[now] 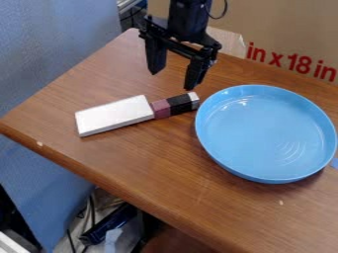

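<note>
My black gripper [175, 69] hangs above the back of the wooden table, its two fingers spread wide with empty space between them. In front of it lies a flat white block [114, 116], with a maroon piece [161, 110] and a black piece [180, 104] in line at its right end, the black one tipped with a small pale end. A light blue plate [264, 134] lies on the right side of the table, beside the black piece.
Bare table [158, 188] fills the front and the back left. A cardboard box [284, 44] stands behind. Blue fabric [46, 74] is left of the table edge, with clutter below it at bottom left.
</note>
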